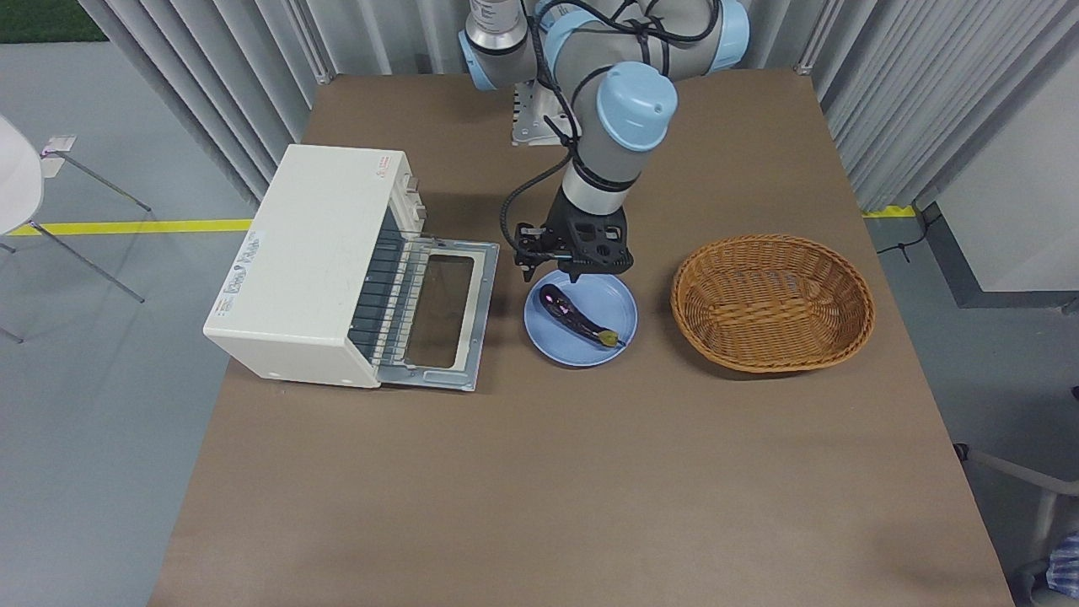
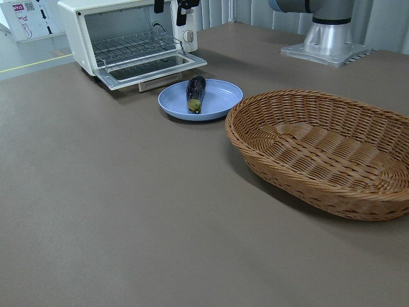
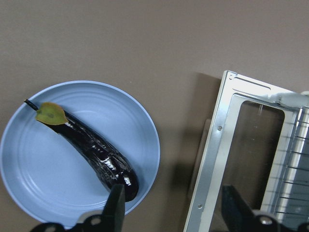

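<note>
A dark purple eggplant [image 1: 571,313] [image 2: 195,93] [image 3: 96,152] with a green stem end lies on a light blue plate [image 1: 559,345] [image 2: 171,102] [image 3: 43,179]. My gripper [image 1: 549,261] hangs above the plate's back edge, pointing down, its two fingers spread apart with nothing seen between them. Beside the plate stands a white toaster oven [image 1: 294,268] [image 2: 89,9], its glass door [image 1: 446,379] [image 3: 212,159] down flat and a wire rack [image 2: 131,46] inside.
A wicker basket [image 1: 771,303] [image 2: 319,158] sits to the plate's right in the front view, empty. The front half of the brown table [image 1: 577,486] is clear. The arm's base plate stands at the back.
</note>
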